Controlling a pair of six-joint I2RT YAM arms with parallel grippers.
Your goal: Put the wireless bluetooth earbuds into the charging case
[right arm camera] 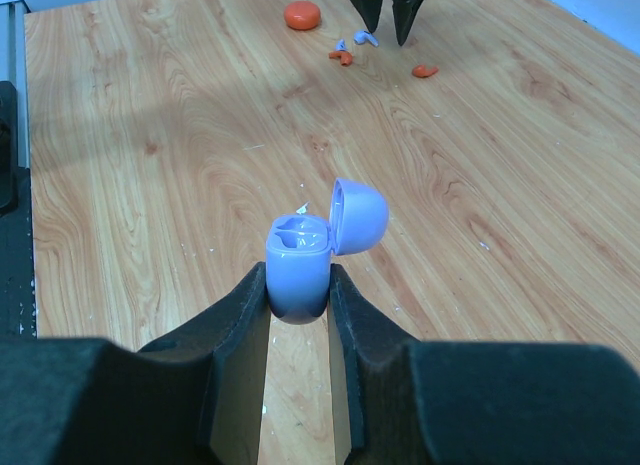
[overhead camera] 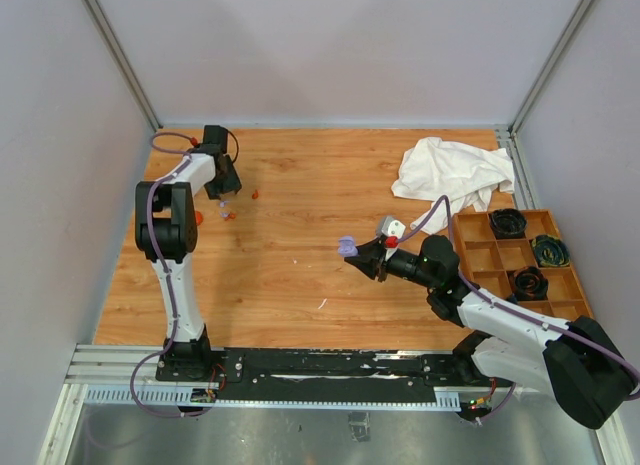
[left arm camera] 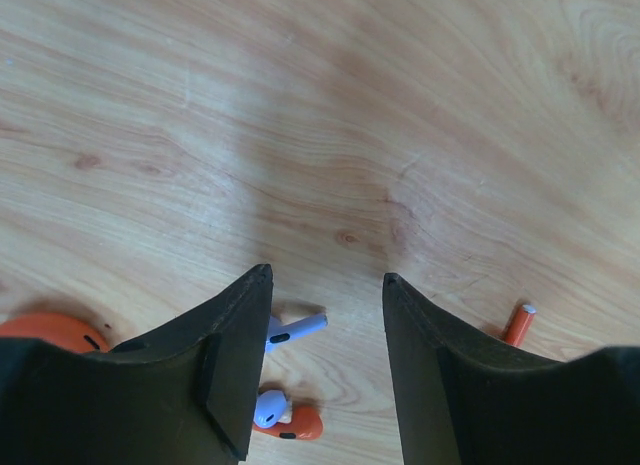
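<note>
My right gripper is shut on the light-blue charging case [right arm camera: 300,260], held upright above the table with its lid tipped back. Two slots show in the case's top, and no earbud can be made out in them. At the far left, my left gripper hovers low, part open with nothing gripped. Just below and left of its gap lies a light-blue earbud [left arm camera: 298,330], partly behind the left finger [left arm camera: 232,355]. A second blue earbud [left arm camera: 269,410] lies against an orange earbud [left arm camera: 305,423]. Another orange earbud [left arm camera: 519,326] is at the right, partly covered by the right finger.
An orange round case [right arm camera: 302,15] rests on the table near the earbuds. A white cloth [overhead camera: 455,175] lies at the back right, and a wooden compartment box [overhead camera: 525,260] with black coils stands at the right edge. Mid-table is mostly clear.
</note>
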